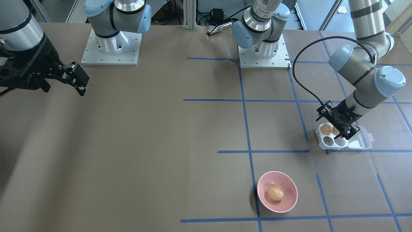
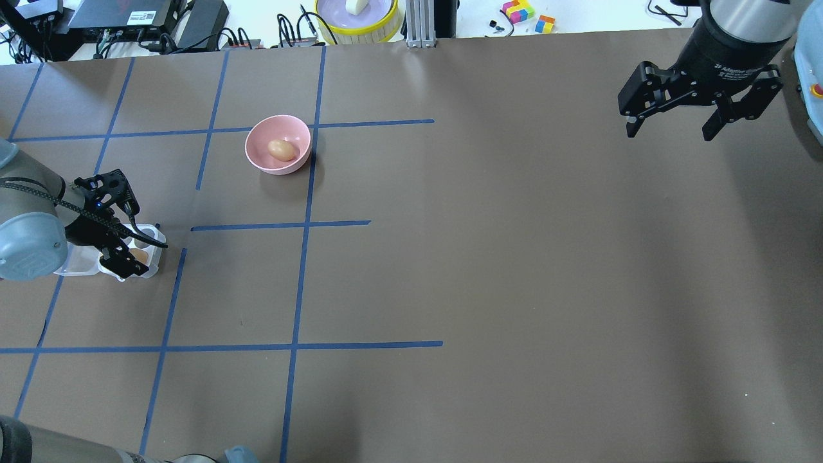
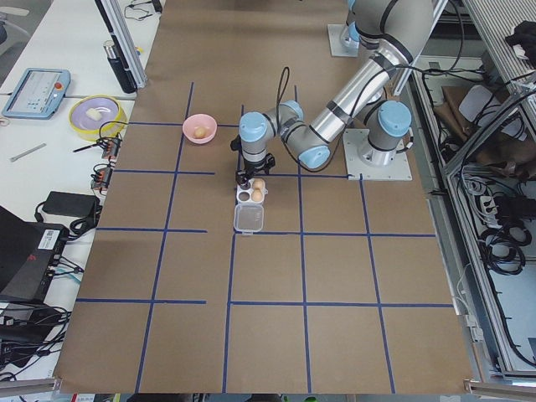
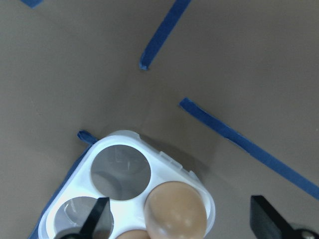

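A white egg carton (image 1: 324, 143) with a clear open lid (image 1: 359, 143) holds eggs (image 4: 174, 211) in two of its four cups; the other two (image 4: 120, 172) are empty. My gripper (image 1: 326, 127) hangs low over the carton, open, with its fingertips either side of the egg area in the left wrist view and nothing seen held. A pink bowl (image 1: 277, 176) holds one egg (image 1: 275, 193), toward the near side in the front view.
Another arm with a black gripper (image 2: 687, 108) stands apart at the other side of the table. Other arm bases (image 3: 385, 167) line one edge. The middle of the table (image 2: 501, 231) is clear.
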